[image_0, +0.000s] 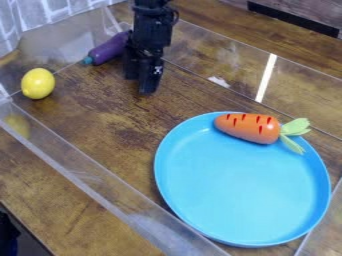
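My dark gripper (142, 75) hangs low over the wooden floor at the upper middle, just right of a purple eggplant (104, 53), whose right end it partly overlaps in the view. The fingers are too dark to tell whether they touch it or how far apart they stand. A yellow lemon (38, 83) lies at the left. An orange toy carrot (249, 126) with green leaves lies on the far edge of a blue plate (242, 190) at the lower right.
Clear plastic walls (74, 175) run along the left and near side. The middle of the wooden surface, between lemon, gripper and plate, is clear.
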